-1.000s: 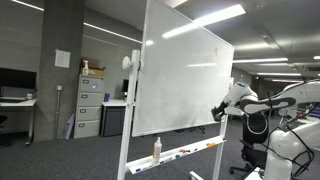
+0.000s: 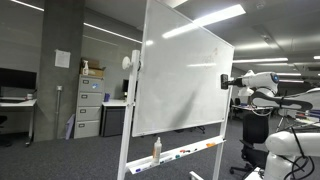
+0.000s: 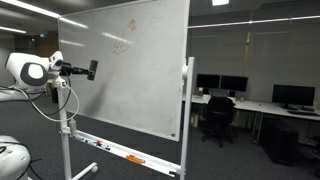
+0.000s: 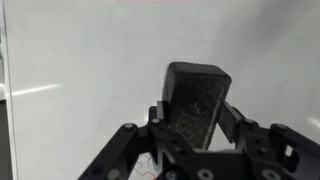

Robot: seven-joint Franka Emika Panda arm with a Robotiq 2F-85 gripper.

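A dark block-shaped eraser (image 4: 195, 98) is pinched in my gripper, a finger on either side. In exterior view 2 the eraser (image 3: 93, 70) stands in front of the left part of the whiteboard (image 3: 150, 85), roughly upright. Whether its face touches the board I cannot tell. Faint reddish scribbles (image 3: 122, 42) show on the upper board, to the right of the eraser. Some thin marks show low in the wrist view, partly behind the gripper. From exterior view 1, my gripper (image 2: 232, 82) is at the board's right edge.
Below the board, a tray (image 3: 105, 145) carries markers and an orange item (image 3: 135, 159). A spray bottle (image 2: 157, 150) stands at the tray's left end in exterior view 1. Desks with monitors (image 3: 220, 85) and a chair (image 3: 217, 120) are behind.
Over the last second the arm has risen, carrying the eraser from low by the board's right edge to about mid-height in exterior view 1. The board and tray items look unmoved.
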